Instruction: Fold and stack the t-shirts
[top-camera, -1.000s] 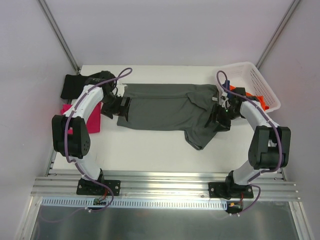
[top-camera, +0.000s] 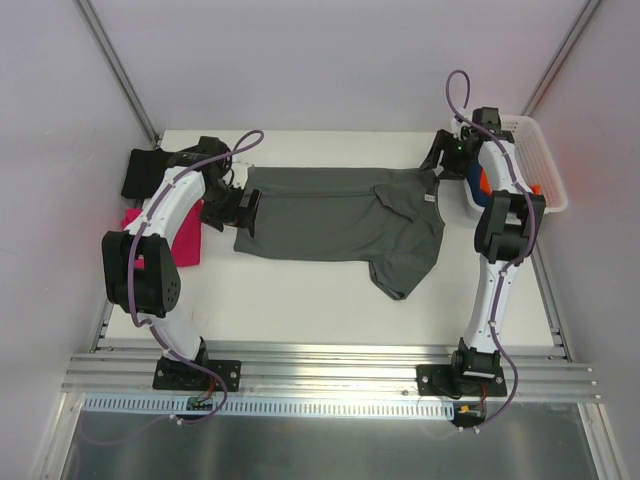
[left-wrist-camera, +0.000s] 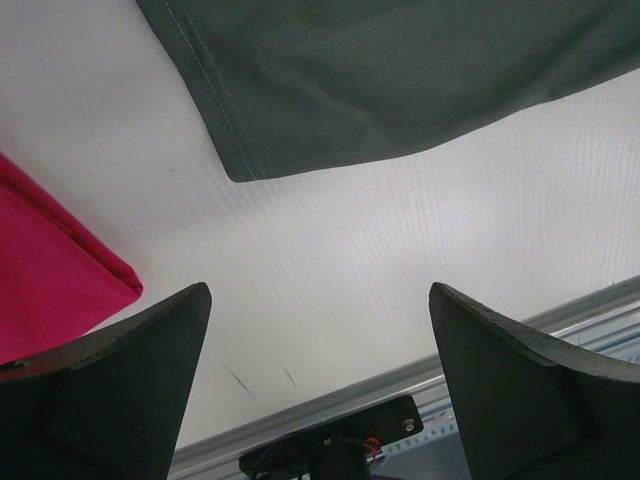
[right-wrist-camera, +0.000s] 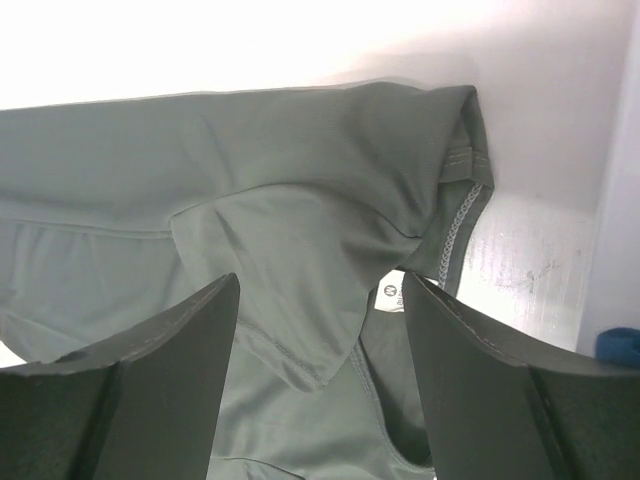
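Note:
A dark grey-green t-shirt (top-camera: 320, 225) lies spread across the middle of the table, its right part rumpled with a folded flap (right-wrist-camera: 290, 270) and a white label. My left gripper (top-camera: 240, 208) stands open above its left corner; in the left wrist view that corner (left-wrist-camera: 320, 100) lies ahead of the empty fingers. My right gripper (top-camera: 440, 150) is open over the shirt's upper right corner, nothing between its fingers. A red cloth (top-camera: 188, 240) and a black cloth (top-camera: 140, 175) lie at the left, partly under the left arm.
A white basket (top-camera: 545, 180) with blue and orange items sits at the right, partly behind the right arm. Bare table (top-camera: 300, 310) shows along the front and a strip at the back.
My right gripper has moved from over the shirt's lower right toward the back, to its upper right corner. The left arm is nearly still; the shirt is unchanged.

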